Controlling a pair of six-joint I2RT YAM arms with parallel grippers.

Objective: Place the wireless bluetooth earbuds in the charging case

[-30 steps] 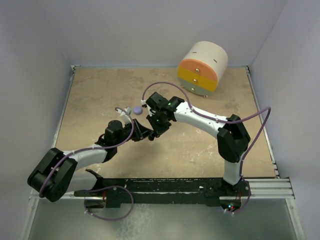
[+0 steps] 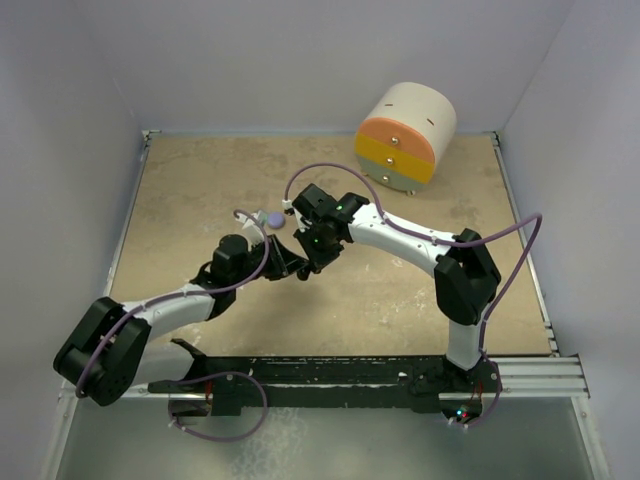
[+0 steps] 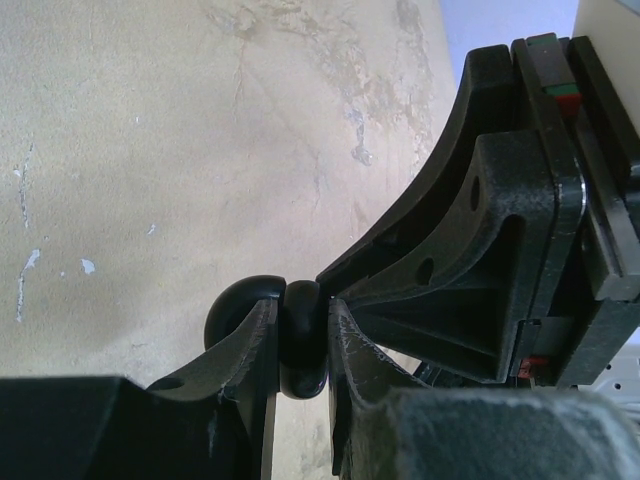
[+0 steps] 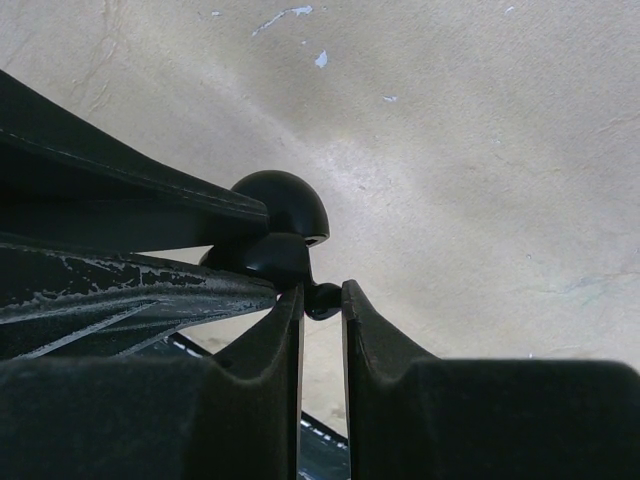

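Near the table's middle, my left gripper [image 2: 297,268] and right gripper [image 2: 314,264] meet around a small black charging case [image 2: 303,273]. In the left wrist view, glossy black case parts [image 3: 303,340] sit between my left fingers, with a rounded part [image 3: 240,302] behind. The right wrist view shows the case's domed part [image 4: 284,203] and another rounded part [image 4: 268,258] at the left fingertips. A small glossy black earbud [image 4: 322,300] is between my right fingertips, against the case. How deep it sits is hidden.
A purple round object [image 2: 275,220] lies just behind the grippers. A toy drawer cabinet [image 2: 407,135] stands at the back right. Bare table [image 2: 370,310] extends to the front and right.
The left wrist has turned and shifted slightly to the right in the last second. The right arm looks unchanged, and both grippers stay together at the case.
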